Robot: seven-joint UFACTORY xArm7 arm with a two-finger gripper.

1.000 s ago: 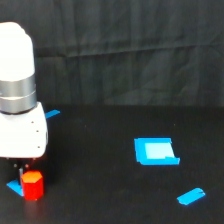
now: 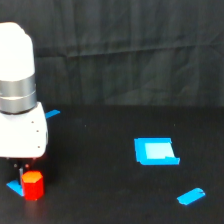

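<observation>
A red block-like object [image 2: 33, 186] with a lighter orange-red top is at the lower left, close to the bottom of the camera view. Directly above it comes down the white arm, ending in a small dark gripper [image 2: 30, 168]. The gripper's fingers are too small and dark to make out, so whether they touch or hold the red object does not show. Over to the right, a pale square [image 2: 158, 151] bordered with blue tape lies on the black table.
Blue tape strips lie at the right [image 2: 190, 196], beside the red object [image 2: 14, 187] and behind the arm [image 2: 52, 113]. A black curtain [image 2: 130, 50] hangs at the back. Between the arm and the taped square the table is clear.
</observation>
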